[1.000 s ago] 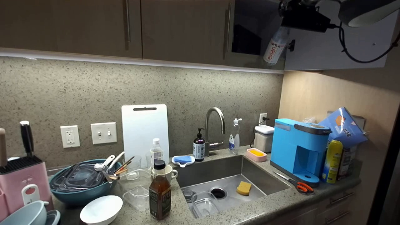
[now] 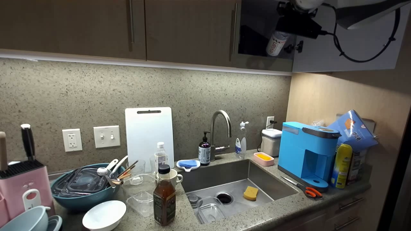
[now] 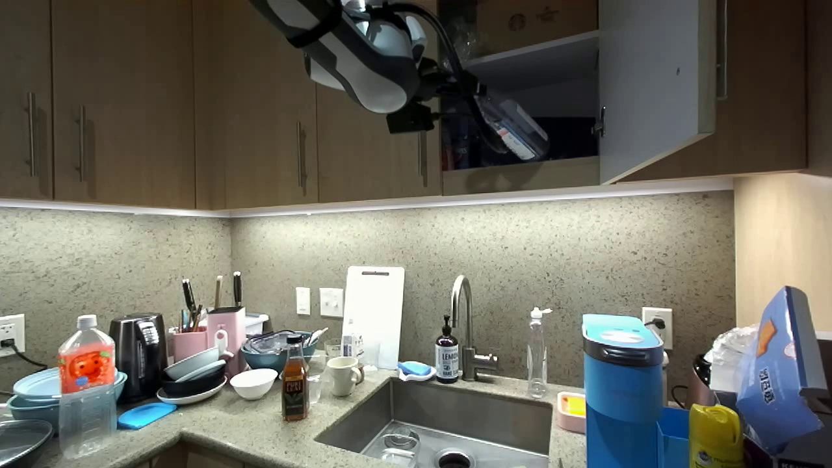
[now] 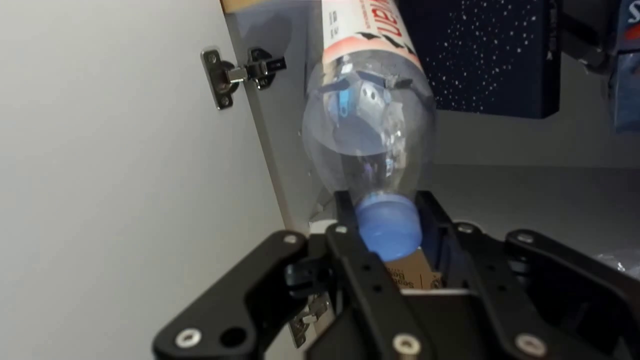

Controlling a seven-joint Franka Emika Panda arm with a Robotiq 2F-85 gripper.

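A clear evian bottle (image 4: 369, 114) with a blue cap hangs tilted from my gripper, which is shut around its cap end. The two fingers press the blue cap (image 4: 390, 228) from either side. In exterior view 1 the bottle (image 2: 277, 43) slants down and left, in front of the open upper cabinet. Exterior view 2 shows the bottle (image 3: 515, 129) pointing down and right, its base close to the cabinet's bottom edge (image 3: 522, 176). Whether the base is inside the cabinet opening is hard to tell.
The cabinet door (image 3: 659, 86) stands open on the right, its hinge (image 4: 225, 78) near the bottle. A dark speckled box (image 4: 486, 54) is inside the cabinet, with bare shelf surface (image 4: 534, 186) beside it. Below lie the sink (image 2: 235, 188) and a blue coffee machine (image 2: 308, 150).
My gripper has moved left in exterior view 1, carrying the bottle with it. The bottle's base is now higher, near the cabinet's lower edge. Counter items have stayed put.
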